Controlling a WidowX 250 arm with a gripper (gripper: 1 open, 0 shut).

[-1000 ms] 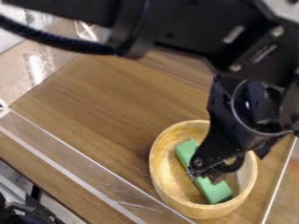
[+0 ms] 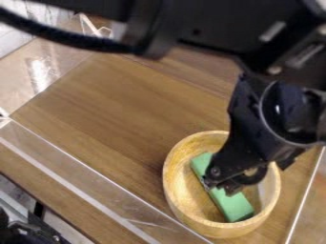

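Observation:
A pale wooden bowl [image 2: 185, 195] sits at the lower right of the camera view with a green block [image 2: 230, 201] lying in it, tilted diagonally. My black gripper [image 2: 234, 174] reaches down from the upper right into the bowl, over the block, its fingertips at or just above the block's upper part. The dark fingers partly hide the block and each other, and whether they touch it is unclear.
Bare wooden surface [image 2: 102, 124] fills the middle and left. A clear strip or edge runs diagonally along the lower left, another at the right. Dark cables and hardware show in the lower left corner.
The gripper has shifted very slightly over the block since a second ago; the bowl and block look the same.

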